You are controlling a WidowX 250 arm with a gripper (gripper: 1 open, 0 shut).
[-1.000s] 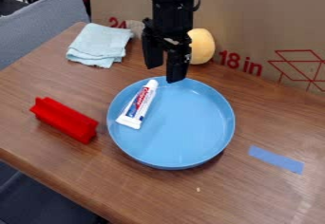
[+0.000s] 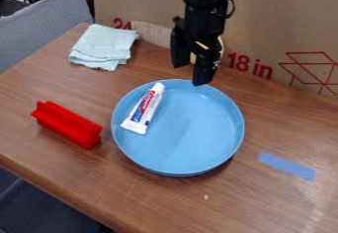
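My black gripper [image 2: 192, 55] hangs above the back of the blue plate [image 2: 188, 142], open, its fingers pointing down. A white toothpaste tube [image 2: 142, 109] with blue and red print lies on the left part of the plate. A long red object [image 2: 66, 124] with ridges lies on the wood table left of the plate. Something pale yellow behind the gripper is mostly hidden.
A folded light blue cloth [image 2: 103, 46] lies at the back left. A cardboard panel [image 2: 284, 39] stands along the back. A blue tape strip [image 2: 287, 166] is on the table at right, where the surface is otherwise clear.
My gripper has shifted to the right, now covering most of the pale yellow object behind it. The plate, tube and red object have not moved.
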